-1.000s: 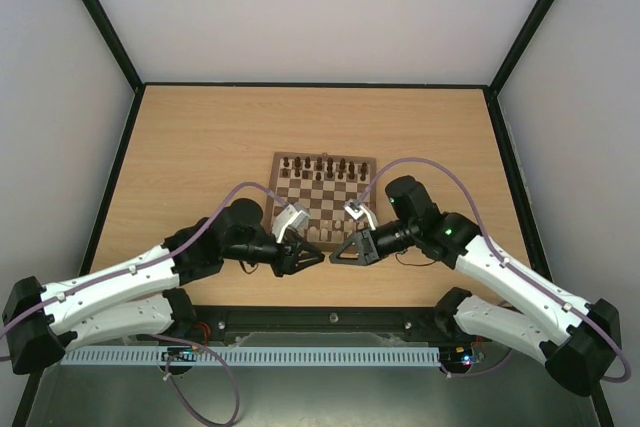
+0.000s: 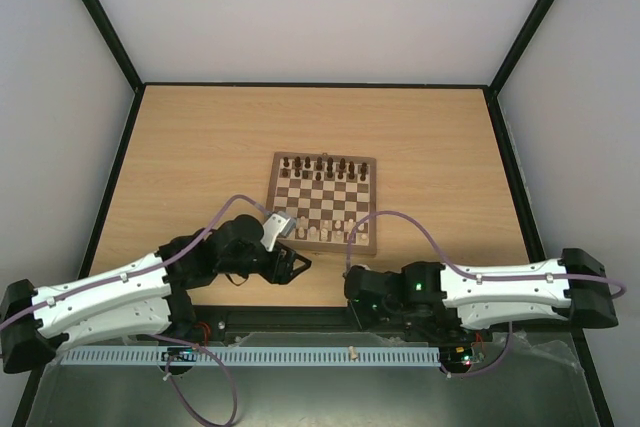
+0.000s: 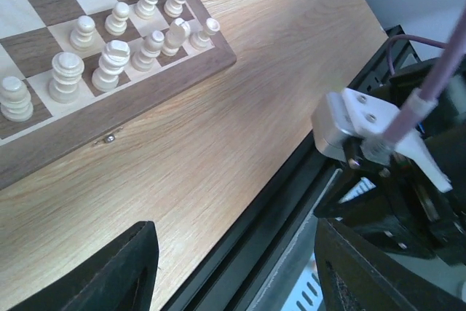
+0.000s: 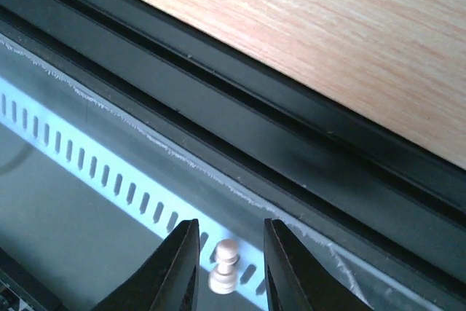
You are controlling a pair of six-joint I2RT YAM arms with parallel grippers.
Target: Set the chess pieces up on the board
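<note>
The chessboard (image 2: 325, 190) lies mid-table, dark pieces (image 2: 330, 169) along its far side, white pieces (image 2: 325, 233) on its near side. The left wrist view shows several white pieces (image 3: 67, 78) standing in two near rows. A white pawn (image 4: 223, 271) is on the slotted metal strip beyond the table's front edge; in the top view this pawn (image 2: 352, 353) looks tiny. My right gripper hangs above it, open, with a gap between the pawn and each finger. In front of the board's near left corner, my left gripper (image 2: 303, 265) stands open and empty (image 3: 238, 227).
A black frame rail (image 4: 218, 118) runs along the table's front edge, between the wood and the slotted strip (image 2: 250, 356). The table (image 2: 200, 137) is clear on both sides of the board and behind it.
My right arm has swung away from the board, toward the front rail. The left gripper has drawn back slightly to the left.
</note>
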